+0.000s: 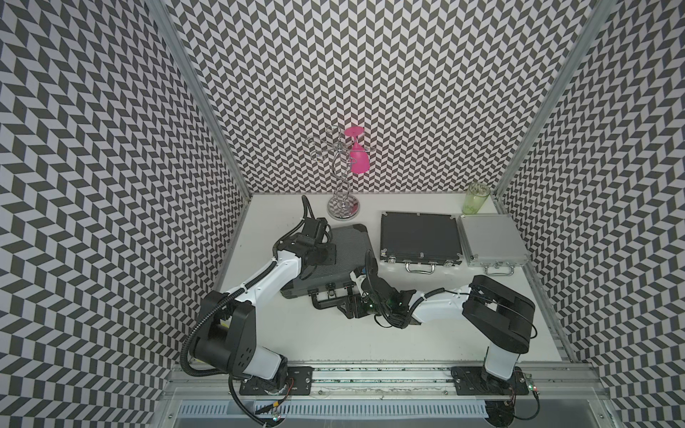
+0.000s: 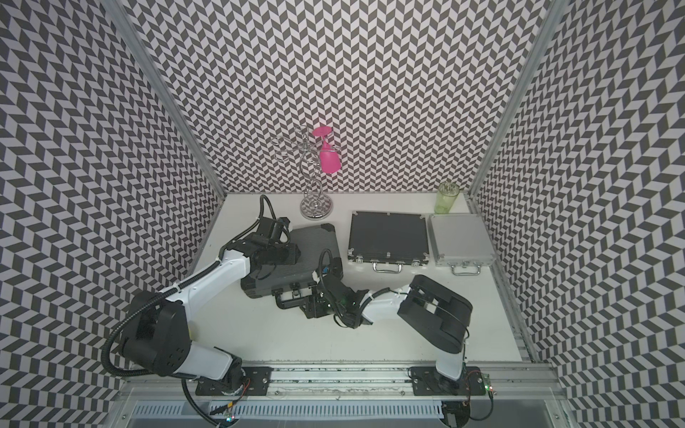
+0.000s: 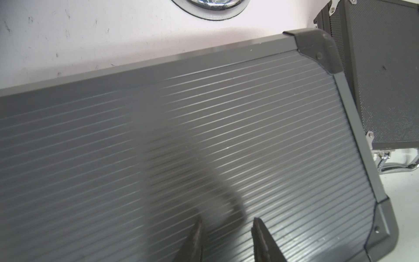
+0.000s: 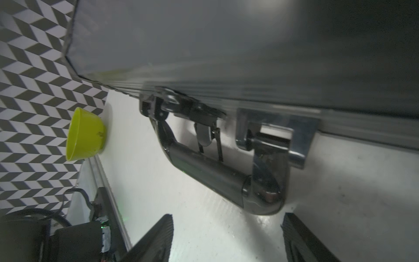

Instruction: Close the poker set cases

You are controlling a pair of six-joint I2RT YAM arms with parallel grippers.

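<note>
A dark grey ribbed case (image 1: 351, 244) lies angled on the table, its lid (image 3: 283, 131) down flat. My left gripper is over this lid, fingers a little apart and nothing between them. Whether they touch the lid, I cannot tell. At the case's front my right gripper stands open, facing the black handle (image 4: 207, 168); its fingers are wide apart and empty. Behind the handle a latch (image 4: 203, 133) sticks out with its loose part hanging. The black case (image 1: 421, 237) and silver case (image 1: 493, 239), to the right, both have lids down.
A chrome stand (image 1: 344, 207) holding a pink goblet (image 1: 359, 158) is behind the grey case. At the back right stands a green glass (image 1: 475, 198). A yellow-green cup (image 4: 85, 134) shows past the case's left side. Bare white table lies in front of the cases.
</note>
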